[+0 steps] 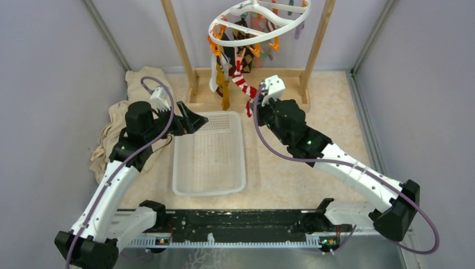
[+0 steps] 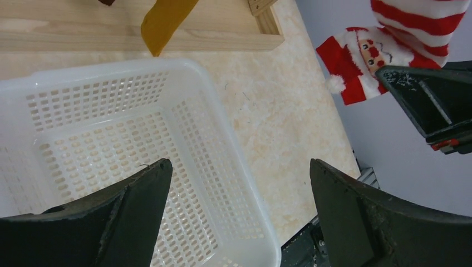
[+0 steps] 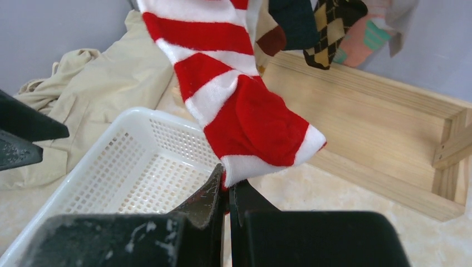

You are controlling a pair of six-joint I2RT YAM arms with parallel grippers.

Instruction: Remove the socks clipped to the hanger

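A red-and-white striped sock (image 1: 245, 87) (image 3: 250, 128) hangs from a pink clip on the white hanger (image 1: 257, 38). My right gripper (image 1: 259, 109) is shut on its lower end, drawing it toward the front right. A Santa face shows there in the left wrist view. Other socks, mustard (image 1: 223, 89), white and dark patterned, hang beside it. My left gripper (image 1: 196, 120) stands open, empty, over the back of the white basket (image 1: 181, 162).
The wooden stand (image 1: 305, 84) holds the hanger at the back. A beige cloth (image 1: 115, 123) lies at the left. The table right of the basket is bare.
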